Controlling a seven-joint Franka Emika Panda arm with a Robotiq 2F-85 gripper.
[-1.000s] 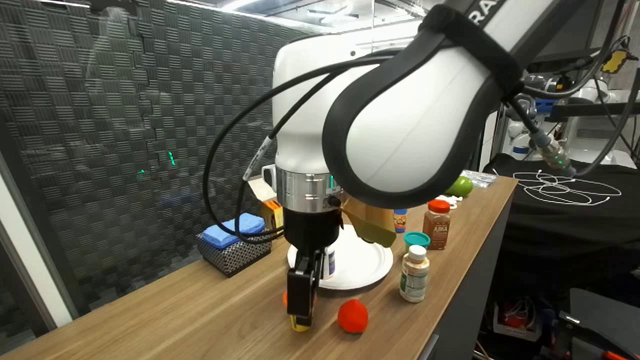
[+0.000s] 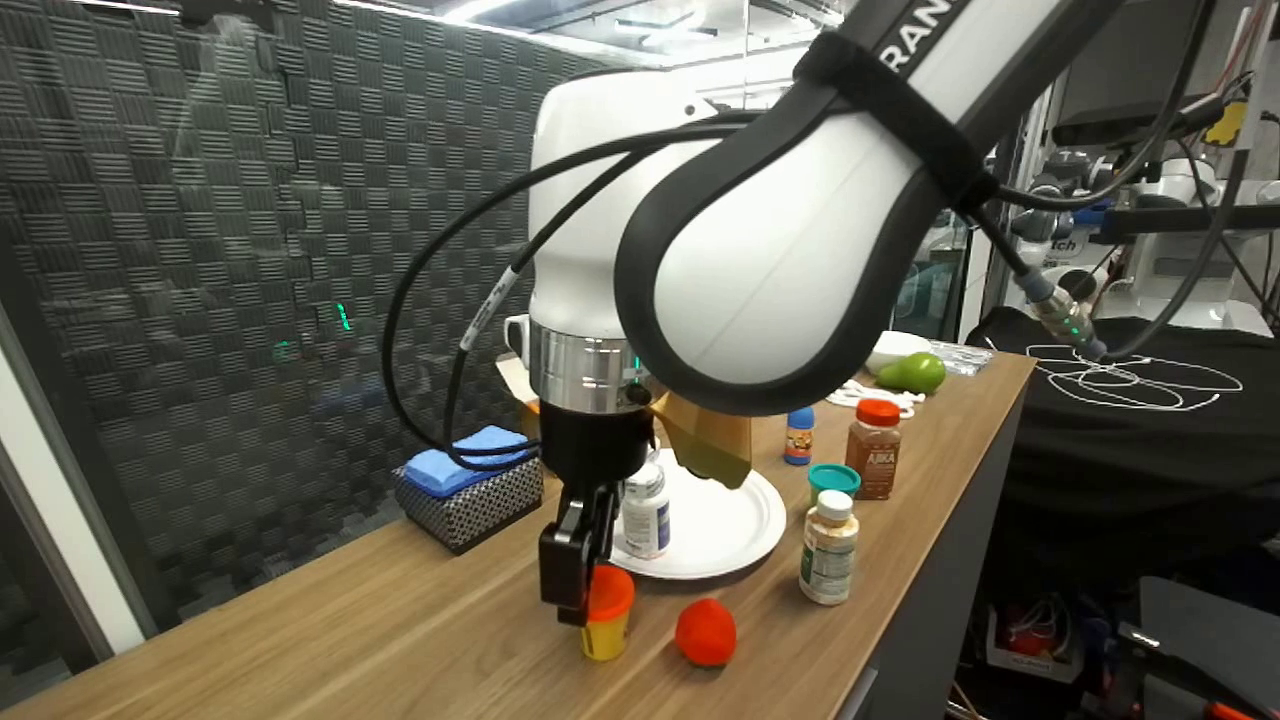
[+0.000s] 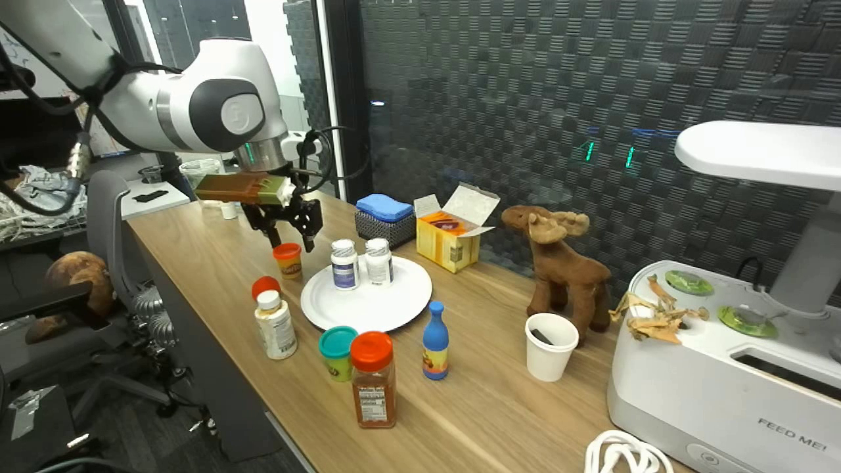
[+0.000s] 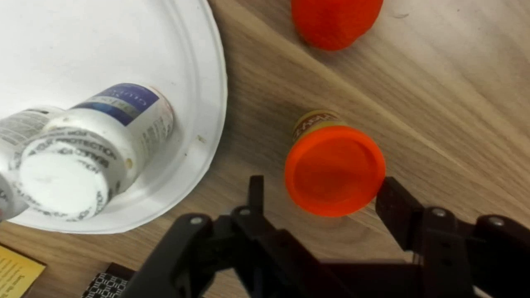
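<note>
My gripper is open, its fingers apart around the lid of the yellow tub. In the wrist view the orange lid (image 4: 336, 171) sits between them, close to the right finger (image 4: 397, 211) and with a clear gap to the left finger (image 4: 256, 193). The yellow tub (image 2: 606, 636) stands upright on the table. Beside it lies a red ball-like object (image 2: 705, 632). Two white bottles (image 3: 344, 264) stand upright on the white plate (image 3: 370, 311) near the gripper.
A pill bottle (image 3: 276, 324), a teal-lidded tub (image 3: 339, 352), a red-capped spice jar (image 3: 372, 386) and a blue bottle (image 3: 435, 341) stand around the plate. Behind are a tissue box (image 3: 386, 225) with blue cloth and a yellow box (image 3: 447, 244). Left of the tub the table is bare.
In exterior view 1 the arm has shifted left. The gripper no longer covers most of the yellow tub, which stays in place, and a white bottle behind shows more fully.
</note>
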